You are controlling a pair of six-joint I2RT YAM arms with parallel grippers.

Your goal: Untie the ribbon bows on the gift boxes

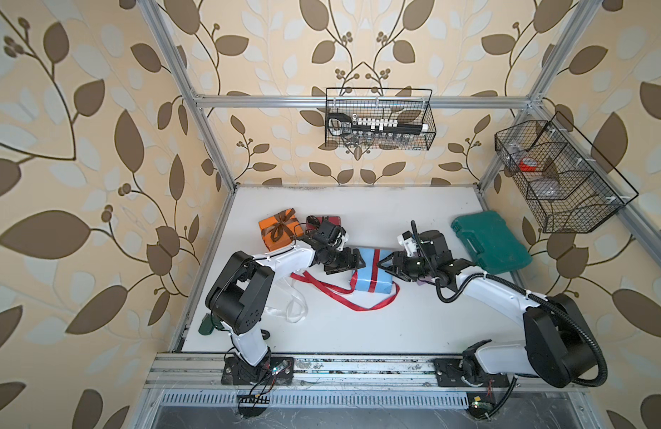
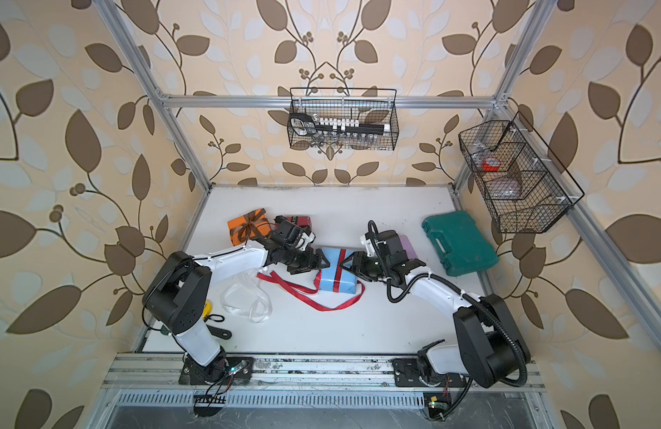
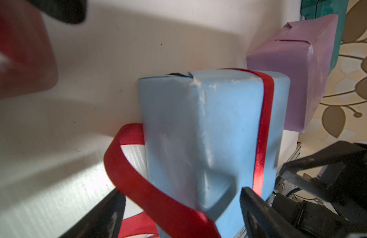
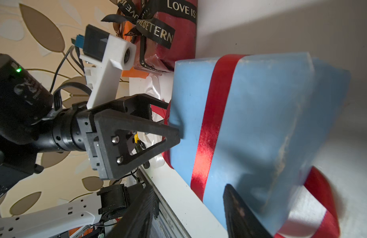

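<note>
The light-blue gift box [image 1: 364, 278] stands mid-table between my two grippers. A red ribbon [image 4: 212, 130] runs as a band across it, and a loose length [image 1: 376, 306] trails over the table; I see no bow on this box. My left gripper is open at the box's left side, a fingertip at its edge, with ribbon and box seen between its spread fingers. On the right side my right gripper is open too, its fingers apart near the box. Further back left are an orange box [image 1: 271, 240] with a brown bow and a red box [image 4: 183, 35] with a black printed bow.
A purple box [image 3: 284, 63] without visible ribbon lies behind the right gripper. A green case [image 1: 491, 241] is at the right. White ribbon [image 2: 248, 300] lies loose at the front left. The front middle table is clear.
</note>
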